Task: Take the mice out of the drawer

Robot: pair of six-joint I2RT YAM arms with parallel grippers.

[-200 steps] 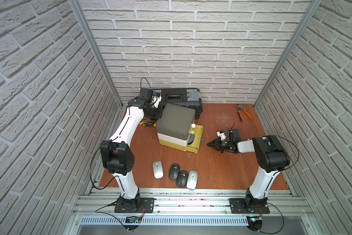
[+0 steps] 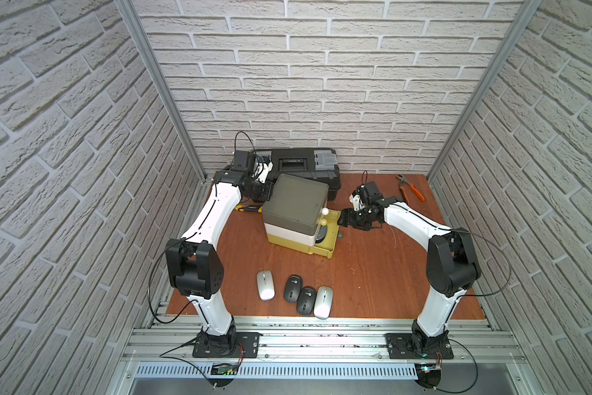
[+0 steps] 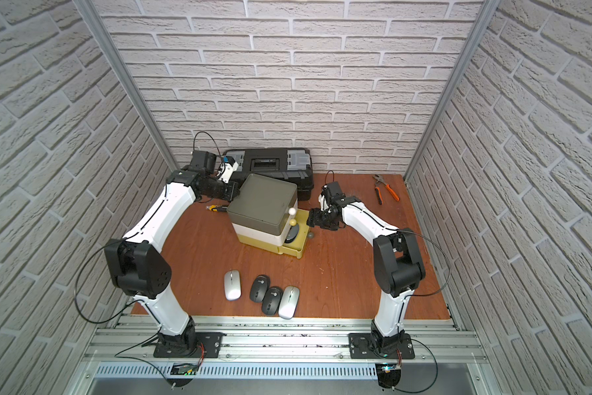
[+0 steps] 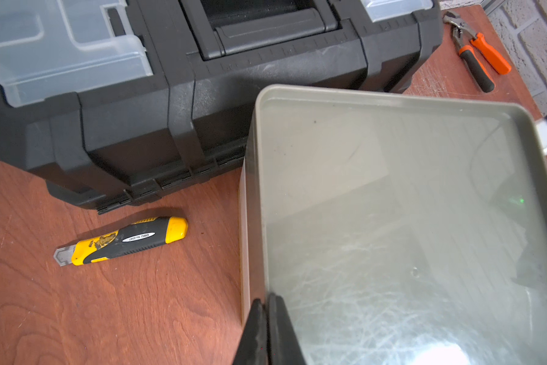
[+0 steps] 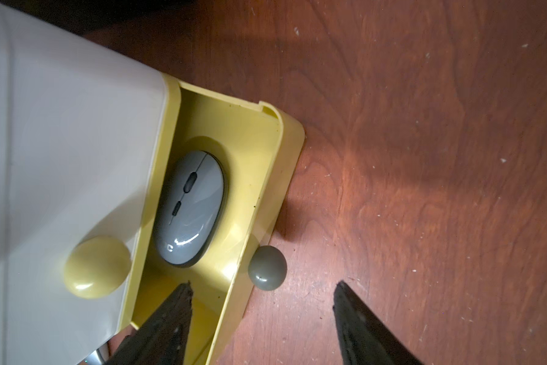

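Observation:
The bottom yellow drawer (image 5: pixel 270 182) is pulled out of the cabinet (image 2: pixel 297 204), its grey knob (image 5: pixel 267 267) facing right. Inside it, close against the cabinet front, lies a dark grey mouse (image 5: pixel 191 210). My right gripper is open and empty, its view looking down on the drawer's front wall with one finger (image 5: pixel 170 322) to each side. Shut with nothing visible between its fingers, my left gripper is at the left edge of the cabinet top. Two white mice (image 2: pixel 265 285) and two dark mice (image 2: pixel 292 288) lie on the table in front.
Behind the cabinet stands a black toolbox (image 2: pixel 302 168). A yellow-black utility knife (image 4: pixel 124 240) lies left of the cabinet, and orange-handled pliers (image 2: pixel 411 189) lie at the back right. Bare table shows between the drawer and the right arm, and at the front right.
The left arm has shifted only slightly.

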